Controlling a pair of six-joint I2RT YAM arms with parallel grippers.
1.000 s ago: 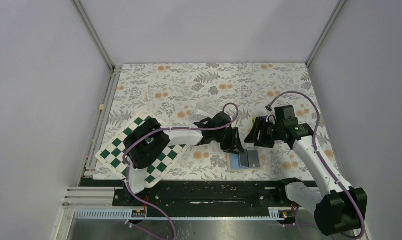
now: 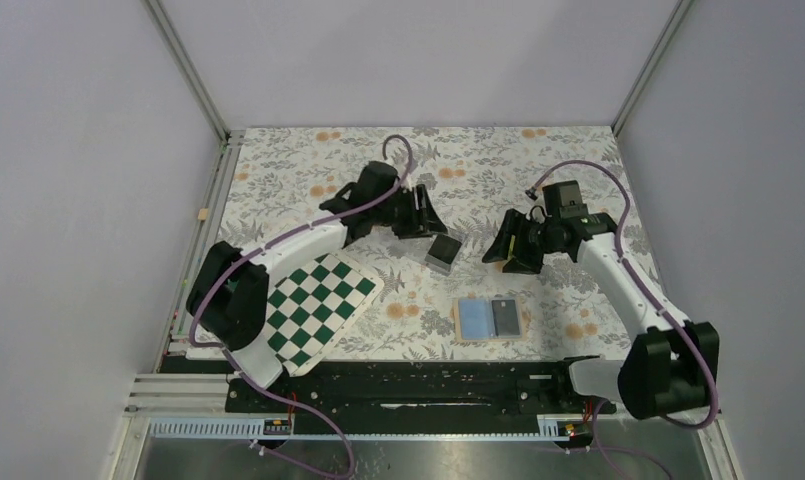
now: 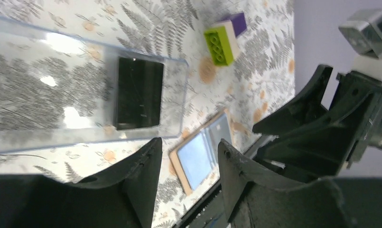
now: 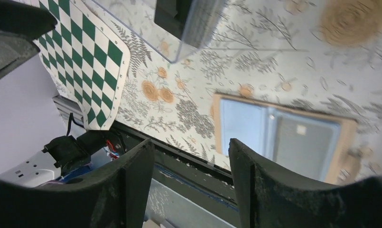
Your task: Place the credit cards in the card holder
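Note:
The card holder lies spread flat on the front part of the table, its pale blue panel point(image 2: 474, 319) on the left and its grey panel point(image 2: 507, 317) on the right, with a tan border. A small light square shows on the grey panel in the right wrist view. Behind it, a black flat rectangular item point(image 3: 139, 92) rests in a clear plastic tray point(image 3: 79, 135); whether it is made of cards I cannot tell. Over this tray my left gripper is open, its fingers empty. My right gripper, behind and right of the holder, is open and empty too.
A green-and-white checkered board point(image 2: 323, 305) covers the front left, under the left arm. Green point(image 3: 218, 45) and purple point(image 3: 238, 23) blocks sit near the right gripper. Table space behind the tray is clear.
My left gripper has swung from above the card holder back and left to the clear tray. A dark flap stood raised on the holder one second ago; it now lies flat. The right gripper has shifted slightly.

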